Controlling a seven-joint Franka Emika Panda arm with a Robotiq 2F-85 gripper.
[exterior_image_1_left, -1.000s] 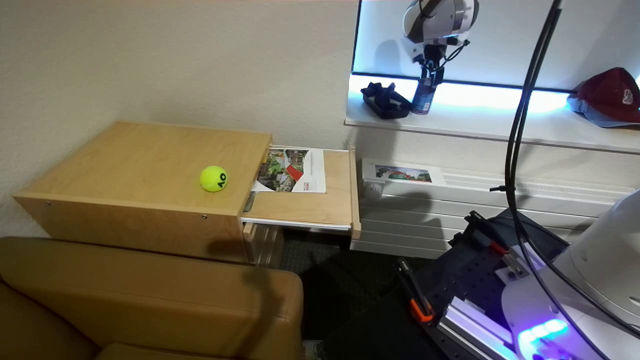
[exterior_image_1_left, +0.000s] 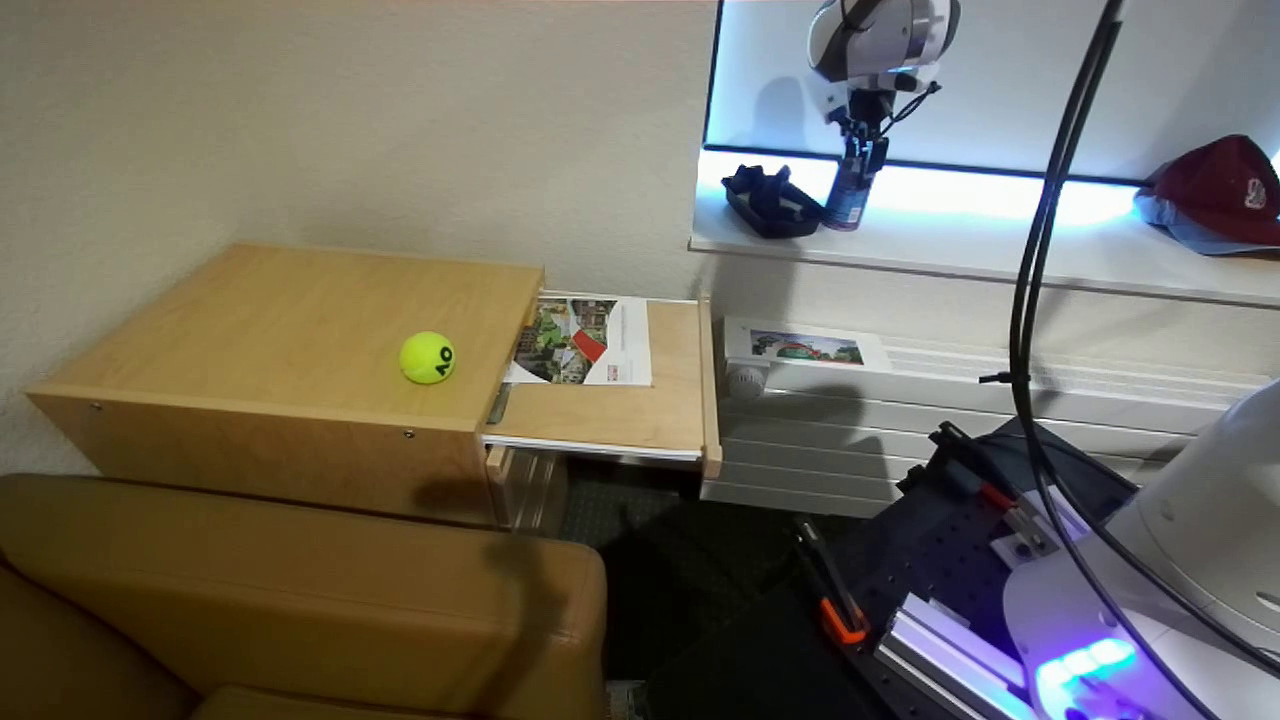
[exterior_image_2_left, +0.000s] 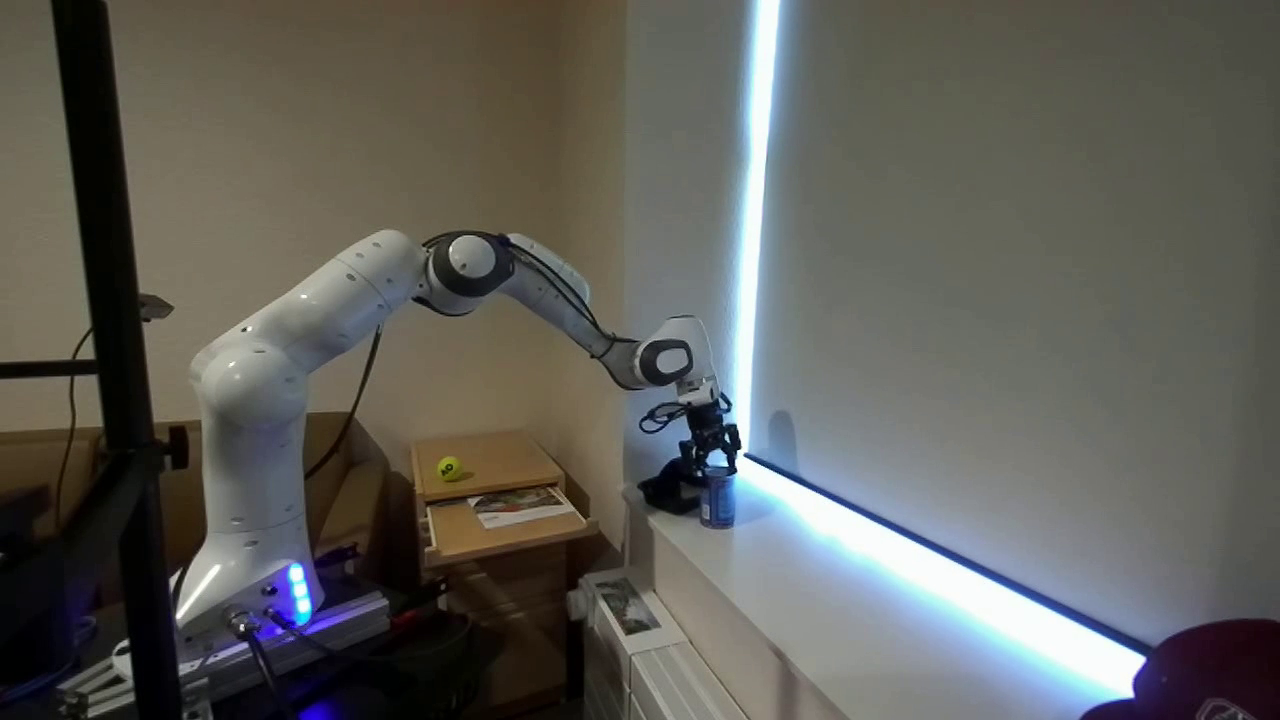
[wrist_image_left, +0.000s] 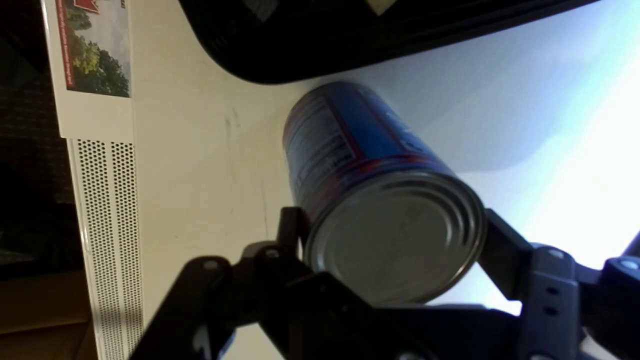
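A blue can (wrist_image_left: 372, 129) with a plain metal end stands on the white windowsill (exterior_image_2_left: 768, 588). My gripper points down over it. In the wrist view one dark finger pad (wrist_image_left: 290, 228) lies against each side of the can near its upper rim, with no gap showing, so the fingers look shut on it. Exterior view 1 has the gripper (exterior_image_1_left: 864, 146) at the can's top (exterior_image_1_left: 848, 198). The can's base appears to rest on the sill, though the wrist view does not show it clearly.
Close beside the can is a black tray-like object (exterior_image_1_left: 768, 204). A maroon cap (exterior_image_1_left: 1224, 192) lies far along the sill, with clear space between. Below stand a radiator (exterior_image_1_left: 948, 390) and an open drawer (exterior_image_1_left: 672, 414) holding a magazine; a tennis ball (exterior_image_1_left: 427, 358) sits on the cabinet.
Almost nothing differs from a second ago; the arm's wrist appears shifted very slightly to the right. The can stays in about the same place.
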